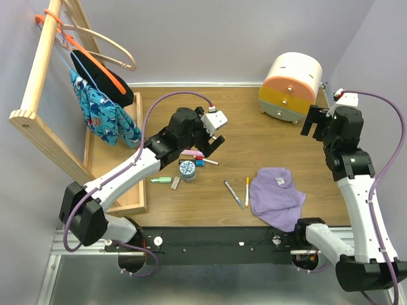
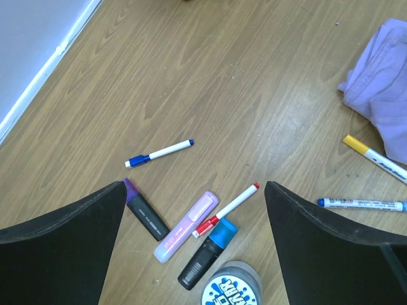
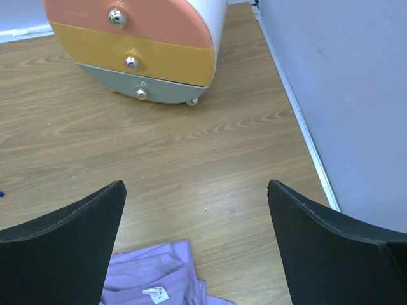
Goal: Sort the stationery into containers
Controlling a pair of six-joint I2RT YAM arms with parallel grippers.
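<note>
My open left gripper hangs over loose stationery: a purple-capped marker, pink highlighter, red-capped marker, blue-capped marker, small blue-and-white marker, blue pen and yellow pen. A round tin sits below them; a green item and grey block lie left of it in the top view. My open right gripper is raised at the right, above the floor near a drawer cabinet with pink, yellow and grey fronts, with nothing between its fingers.
A purple cloth lies right of the pens. A wooden rack with hangers and bags stands at the left. Walls border the back and right. The centre-back floor is clear.
</note>
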